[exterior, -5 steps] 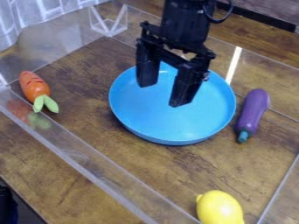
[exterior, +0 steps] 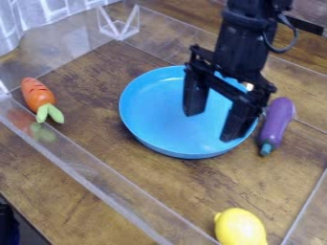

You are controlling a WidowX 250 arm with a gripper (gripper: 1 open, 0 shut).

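Observation:
My black gripper [exterior: 220, 105] hangs over the right half of a blue round plate [exterior: 160, 115], its two fingers spread apart with nothing seen between them. A purple eggplant [exterior: 276, 124] lies just right of the plate, close beside the right finger. An orange carrot [exterior: 38, 94] with green leaves lies at the far left. A yellow lemon-like object [exterior: 239, 226] lies at the bottom right.
The wooden surface [exterior: 102, 163] has free room left of and below the plate. Clear plastic walls run along the left and lower left. A small white wire-like object [exterior: 118, 25] stands at the back left.
My gripper has moved right and toward the camera, from over the middle and back of the plate to its right side near the eggplant. The objects have not visibly moved.

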